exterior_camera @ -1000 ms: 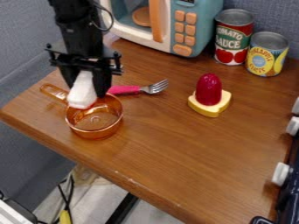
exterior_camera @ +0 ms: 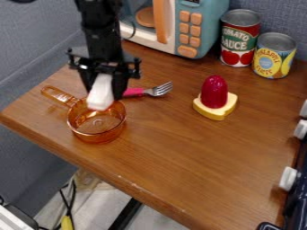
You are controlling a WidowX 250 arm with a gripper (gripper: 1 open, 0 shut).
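The black gripper (exterior_camera: 103, 72) hangs above an amber transparent pot (exterior_camera: 96, 126) with a handle, on the left of the wooden table. It is shut on a white oblong object (exterior_camera: 100, 92), held upright with its lower end over the pot. A fork with a pink handle (exterior_camera: 149, 92) lies behind the pot, partly hidden by the held object.
A red object (exterior_camera: 214, 91) on a yellow slice (exterior_camera: 214, 108) stands at centre right. A toy microwave (exterior_camera: 178, 27) and two cans (exterior_camera: 239, 40) (exterior_camera: 274, 56) stand at the back. A dark appliance (exterior_camera: 292, 198) is at the right edge. The front of the table (exterior_camera: 180, 166) is clear.
The other things are unchanged.
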